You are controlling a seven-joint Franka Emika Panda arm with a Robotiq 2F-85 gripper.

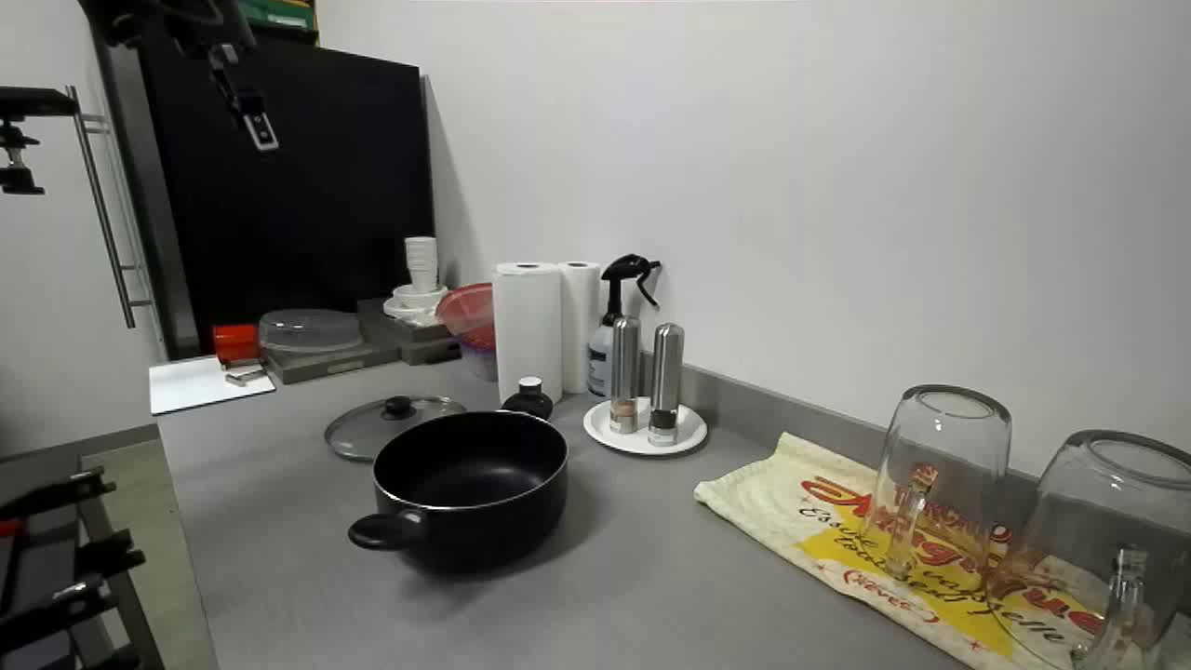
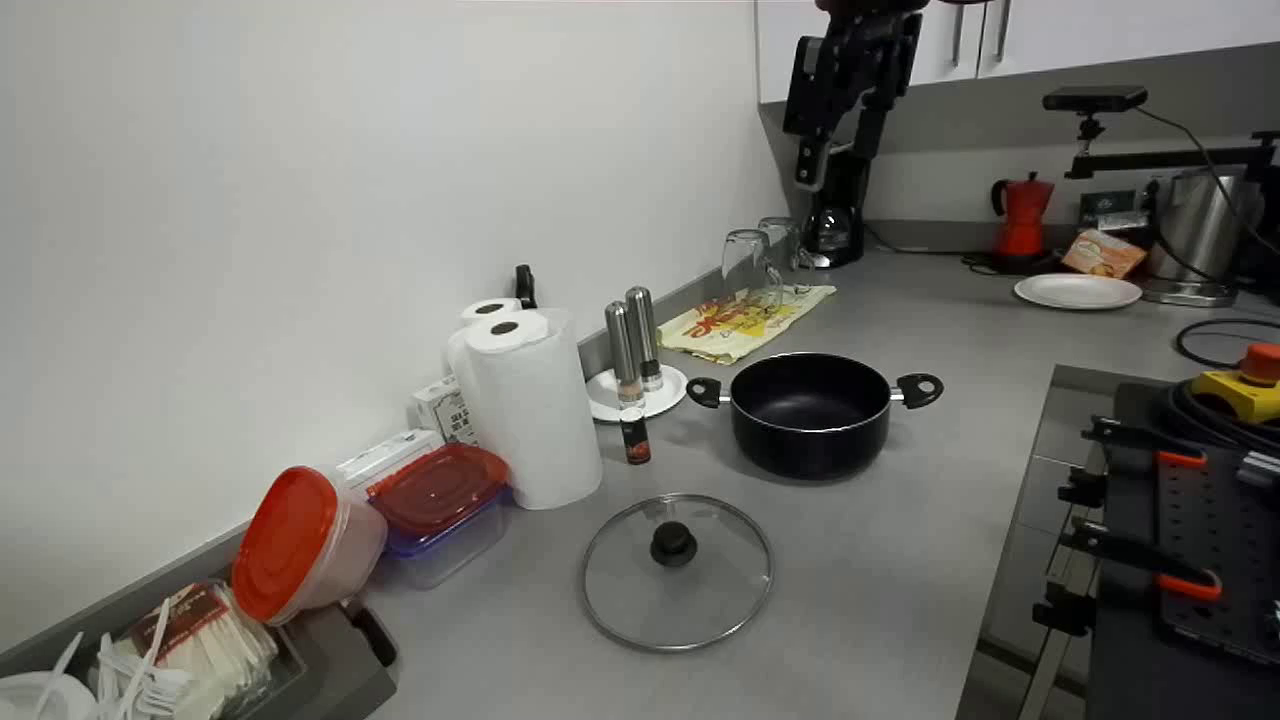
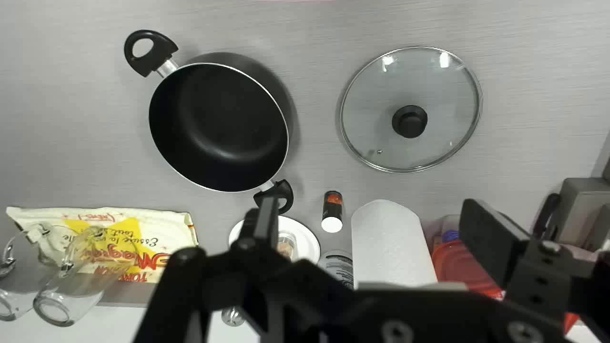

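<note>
High above the counter hangs my gripper, its fingers spread wide with nothing between them; exterior view 2 has the gripper (image 2: 828, 174) near the top edge. A black two-handled pot (image 3: 220, 126) stands uncovered on the counter, and its inside looks empty. Beside it, flat on the counter, lies a round glass lid (image 3: 377, 137) with a black knob (image 3: 410, 121) facing up. In exterior view 2 the lid (image 2: 624, 588) is nearer the camera than the pot (image 2: 810, 438), with a clear gap between them. A small dark spice bottle (image 3: 332, 211) stands near one pot handle.
Paper towel rolls (image 2: 546, 420), a plate with two grinders (image 2: 642, 348) and plastic tubs (image 2: 444, 492) line the wall. Two upturned glass mugs (image 1: 938, 480) rest on a printed cloth (image 1: 804, 502). A black equipment cart (image 2: 1200, 528) borders the counter, which is otherwise bare around pot and lid.
</note>
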